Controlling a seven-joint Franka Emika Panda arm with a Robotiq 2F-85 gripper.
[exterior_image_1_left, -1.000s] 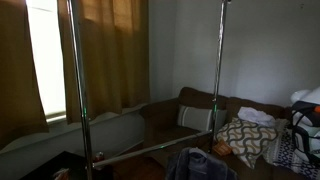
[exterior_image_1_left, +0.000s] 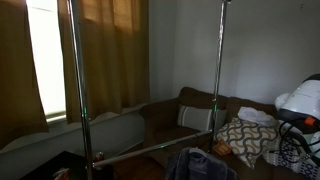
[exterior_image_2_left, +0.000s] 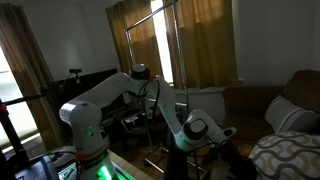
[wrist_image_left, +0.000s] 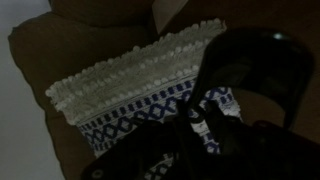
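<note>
In the wrist view my gripper is very dark, low in the picture. It appears shut on a black looped item (wrist_image_left: 285, 75), whose curved band rises to the right of the fingers; the contact itself is hard to make out. Behind and below it lies a blue-and-white patterned cushion or cloth (wrist_image_left: 110, 125) with a pale fringed band. At the right edge of exterior view 1, the white arm (exterior_image_1_left: 302, 97) reaches over the sofa, with the gripper end dark above the patterned cloth (exterior_image_1_left: 288, 157).
A brown sofa (exterior_image_1_left: 185, 109) carries a striped pillow (exterior_image_1_left: 194, 118), a patterned pillow (exterior_image_1_left: 245, 138) and a white cloth (exterior_image_1_left: 256, 116). In front stands a metal rack (exterior_image_1_left: 218, 70) with a dark garment (exterior_image_1_left: 198, 165) at its foot. Curtains (exterior_image_1_left: 108, 60) hang behind.
In exterior view 1 the arm at the right edge has come further into view, moving left and lower over the sofa, the dark looped shape with it. The sofa pillows and rack stay put.
</note>
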